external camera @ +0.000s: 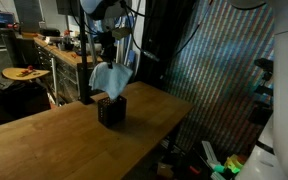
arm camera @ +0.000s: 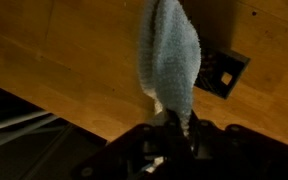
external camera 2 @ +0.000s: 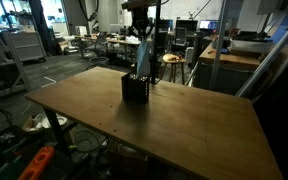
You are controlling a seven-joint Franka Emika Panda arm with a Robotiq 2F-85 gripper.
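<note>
A pale blue-white cloth (external camera: 111, 78) hangs from my gripper (external camera: 108, 44), which is shut on its upper part. Below it, a black mesh box (external camera: 112, 110) stands on the wooden table. The cloth's lower end is over the box and reaches down to about its rim; how far any of it goes inside cannot be told. In exterior view 2 the cloth (external camera 2: 142, 60) is a narrow strip right above the box (external camera 2: 135, 88). The wrist view has the cloth (arm camera: 171, 60) running out from the gripper, covering part of the box (arm camera: 221, 70).
The wooden table (external camera: 44, 148) is bare around the box, with wide free room on both sides. Behind it are a stool (external camera: 25, 74) and a workbench. Cables and a dark curtain lie beyond the table's right end.
</note>
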